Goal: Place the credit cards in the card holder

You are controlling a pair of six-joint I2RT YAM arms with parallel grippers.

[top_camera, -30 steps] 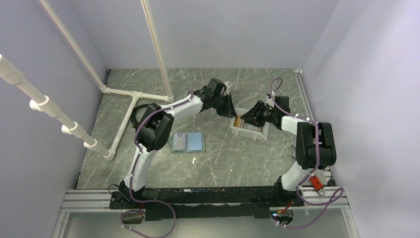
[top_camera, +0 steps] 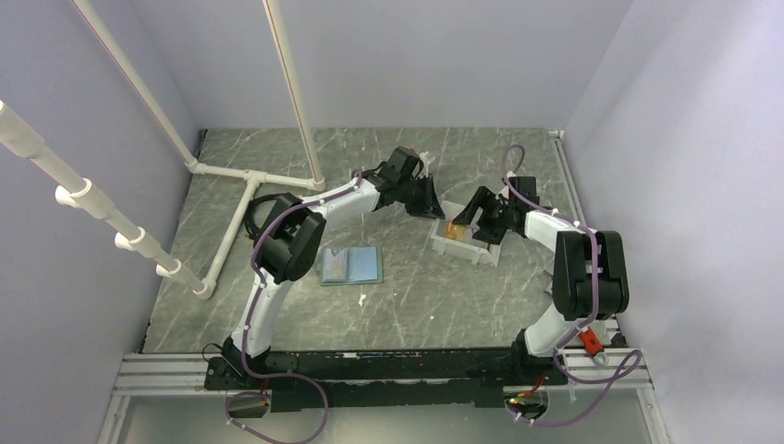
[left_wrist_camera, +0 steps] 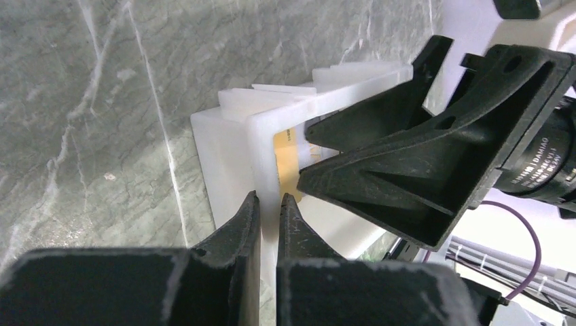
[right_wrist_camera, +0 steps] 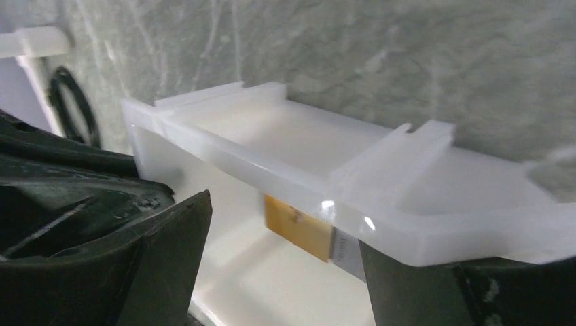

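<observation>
A white bin (top_camera: 459, 250) stands right of centre. Its rim (left_wrist_camera: 267, 176) is pinched at the left end by my left gripper, which is shut on it. Inside the bin, in the right wrist view, a gold card (right_wrist_camera: 299, 229) and a grey card (right_wrist_camera: 348, 252) rest side by side against the wall. My right gripper is open over the bin, its fingers spread on either side of the visible cards and nothing gripped between them. The card holder (top_camera: 366, 265) lies open on the table, light blue with a green edge; its left half carries a pale, clear-looking sleeve (top_camera: 335, 265).
White pipes (top_camera: 231, 174) and a black cable loop (top_camera: 251, 217) stand at the back left. The grey table (top_camera: 407, 305) is clear between holder and bin. Both arms come close together above the bin.
The right gripper's fingers have spread wider, and the hand has shifted slightly over the bin. Against a second ago, the gold card shows a little further right. The left arm has hardly moved.
</observation>
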